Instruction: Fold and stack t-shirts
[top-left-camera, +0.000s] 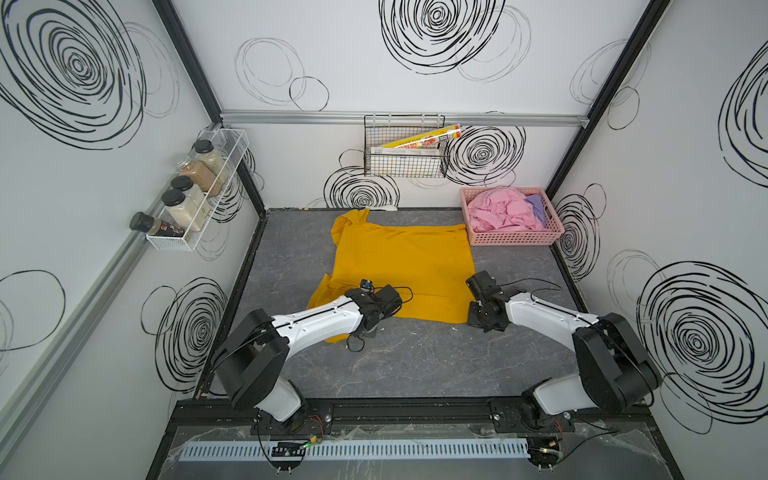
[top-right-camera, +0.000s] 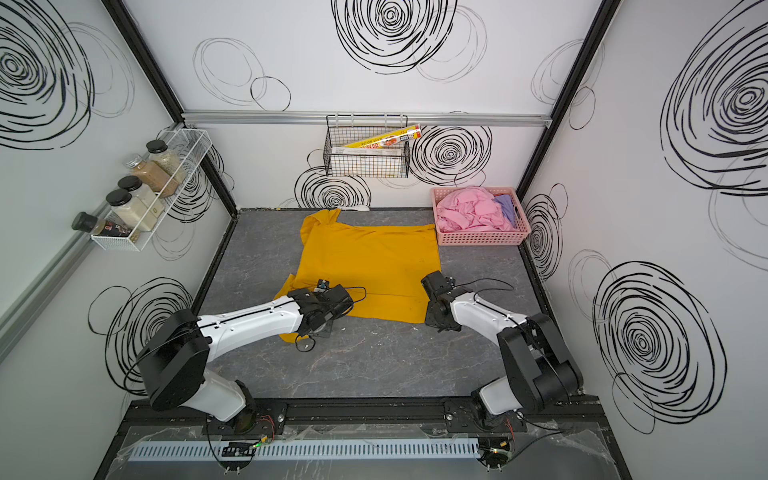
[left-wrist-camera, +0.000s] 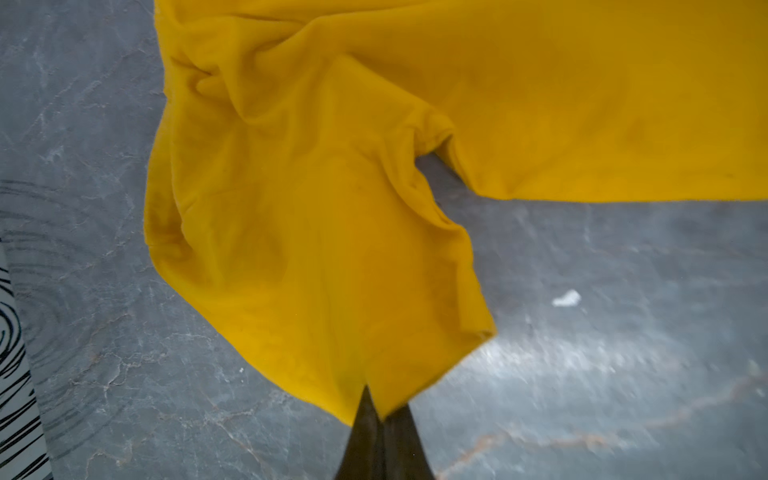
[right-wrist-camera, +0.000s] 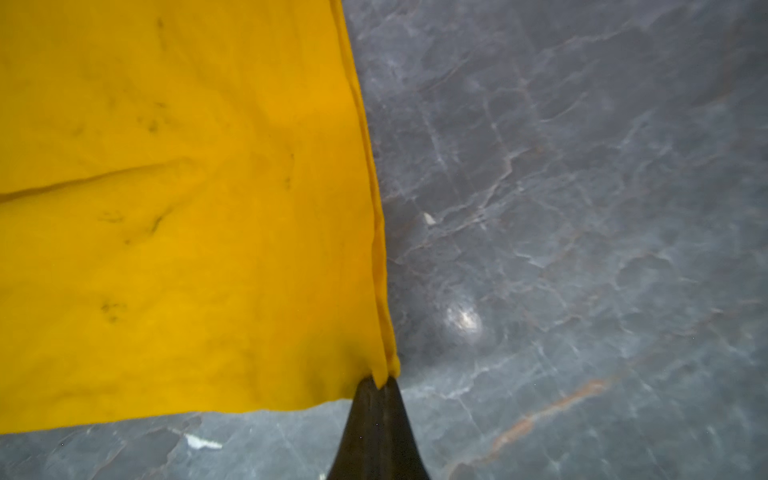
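A mustard-yellow t-shirt (top-left-camera: 404, 260) lies spread on the grey table, its hem side to the right and its sleeves at the left. In the left wrist view, the tips of my left gripper are shut on the end of the near sleeve (left-wrist-camera: 320, 264). At the shirt's near right corner, the right wrist view has my right gripper shut with a pinch of the fabric edge (right-wrist-camera: 376, 304) between its tips. The left forearm covers part of the near sleeve in both top views.
A pink basket (top-left-camera: 512, 238) holding pink and purple cloth stands at the back right corner. On the back wall hangs a wire basket (top-left-camera: 404, 164) with boxes. Bare table (top-left-camera: 424, 360) lies in front of the shirt.
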